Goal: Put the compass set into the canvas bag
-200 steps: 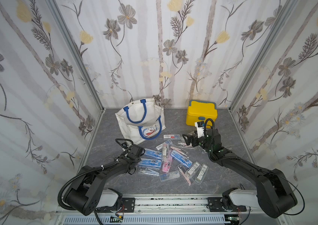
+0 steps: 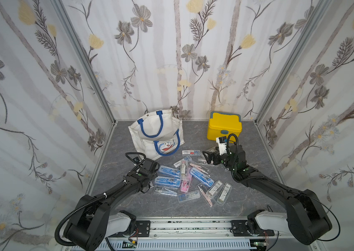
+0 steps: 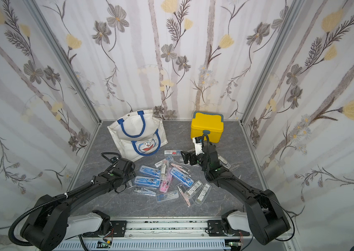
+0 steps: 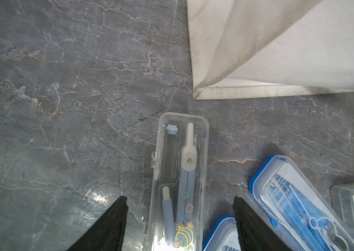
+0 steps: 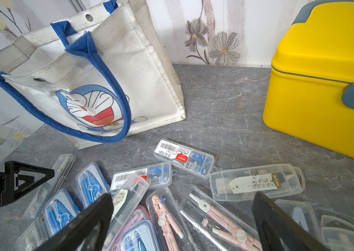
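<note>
In the left wrist view a clear plastic case holding a grey-blue compass set lies flat on the table. My left gripper is open above it, one finger to each side, touching nothing that I can see. The white canvas bag with blue handles stands upright at the back left, a cartoon face on its front; its rim shows in the right wrist view. My right gripper hangs open over the case pile with nothing held; clear cases with pink compasses lie below it.
Several blue cases, pink and clear cases crowd the table's middle. A yellow box with a grey-blue latch stands at the back right. Bare grey table lies left of the compass case.
My left arm has shifted a little to the left. The right arm, bag and cases look almost unmoved.
</note>
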